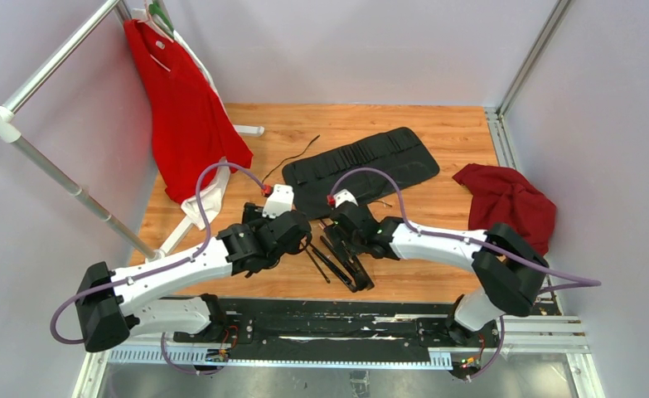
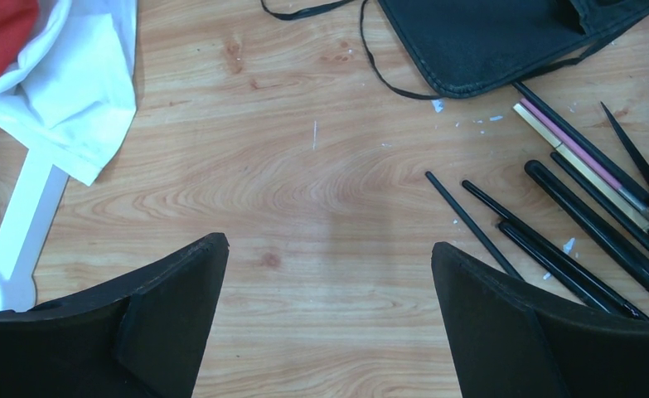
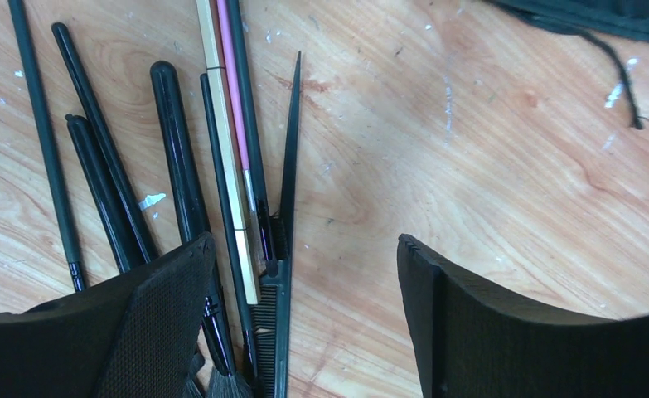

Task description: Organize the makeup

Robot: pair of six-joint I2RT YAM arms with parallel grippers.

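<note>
Loose makeup brushes lie together on the wood, several black ones [image 3: 176, 141] with a pink-handled one [image 3: 230, 83], a pale slim item [image 3: 236, 207] and a black comb [image 3: 282, 332]. Above them in the top view is the unrolled black brush roll [image 1: 362, 166]. My right gripper hangs over the brushes, open, with nothing between its fingers. My left gripper stands open over bare wood left of the brushes, also empty.
A red garment [image 1: 180, 108] and white cloth [image 2: 64, 99] hang at the left on a rack [image 1: 55, 170]. A dark red cloth [image 1: 507, 203] lies at the right. Bare wood is free between roll and right cloth.
</note>
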